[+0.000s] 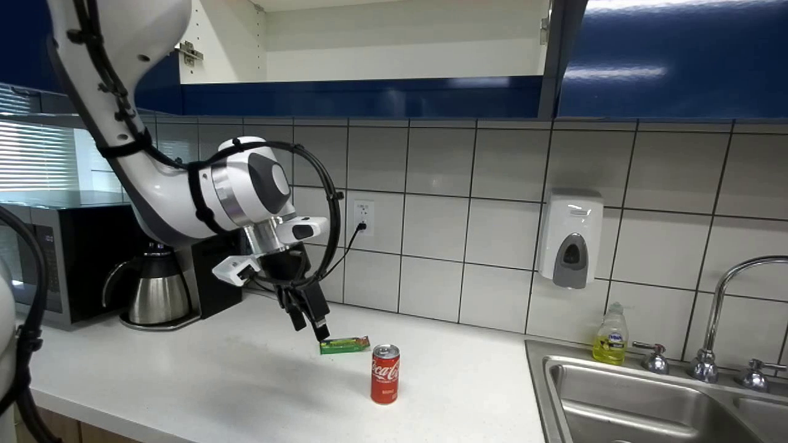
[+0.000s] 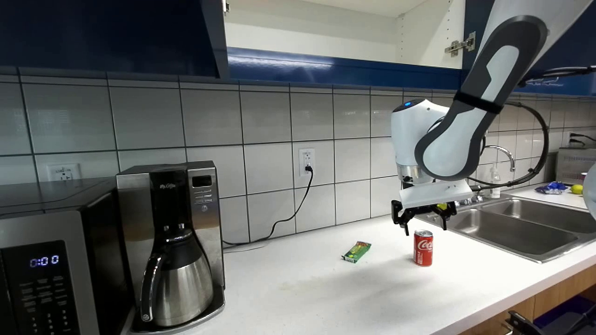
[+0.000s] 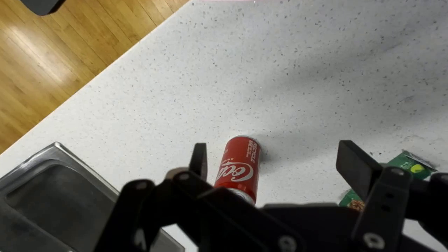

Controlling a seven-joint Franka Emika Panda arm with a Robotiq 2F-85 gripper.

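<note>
A red Coca-Cola can (image 1: 385, 375) stands upright on the white counter. Behind it lies a small green packet (image 1: 344, 344), flat on the surface. My gripper (image 1: 310, 331) is open and empty, above the counter and left of the can in the first exterior view. From the second exterior view, the gripper (image 2: 424, 225) appears over and near the can (image 2: 423, 249). In the wrist view the can (image 3: 239, 164) shows between the spread fingers, nearer the left one, its lower part hidden by the gripper. The green packet (image 3: 409, 165) is partly covered by the right finger.
A steel sink (image 1: 541, 384) with a faucet (image 1: 713, 325) and a yellow soap bottle (image 1: 611, 336) lies to the right. At the left are a coffee maker (image 2: 204, 223) and a microwave (image 2: 92, 240). An open cabinet (image 1: 406, 44) hangs above. Counter left of the can is clear.
</note>
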